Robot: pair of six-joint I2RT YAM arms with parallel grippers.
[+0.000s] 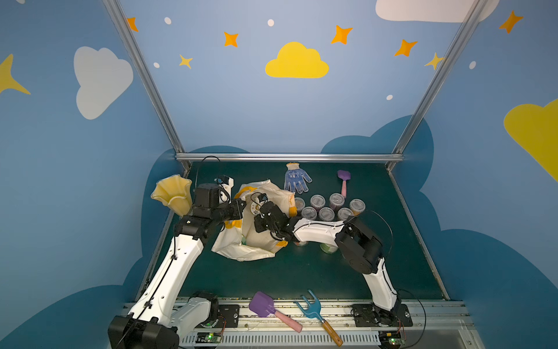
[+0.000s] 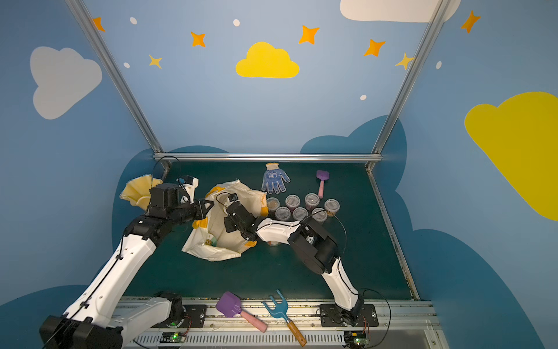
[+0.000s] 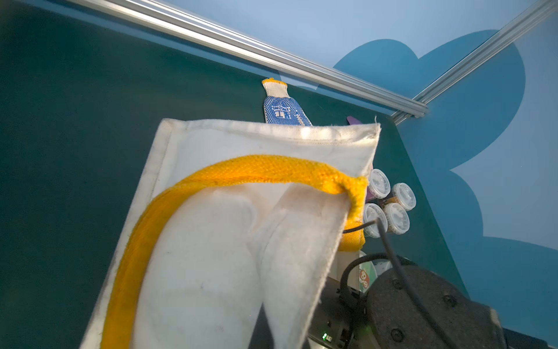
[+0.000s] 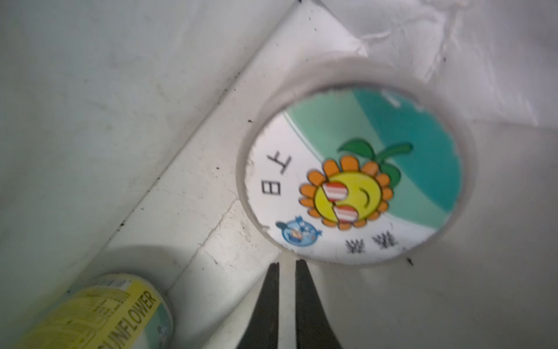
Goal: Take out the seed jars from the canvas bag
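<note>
The white canvas bag with yellow handles stands on the left of the table, its mouth up. My left gripper is shut at its left rim; in the left wrist view, cloth shows between the dark fingertips. Inside the bag is my right gripper, fingers slightly apart with nothing between them. Just beyond its tips is the round sunflower-printed end of a seed jar. A second jar, labelled SUNFLOWER, lies on its side at the lower left of that view.
Several lidded jars stand right of the bag, some partly under my right arm. A glove and a small purple shovel lie behind. The table's right edge is clear.
</note>
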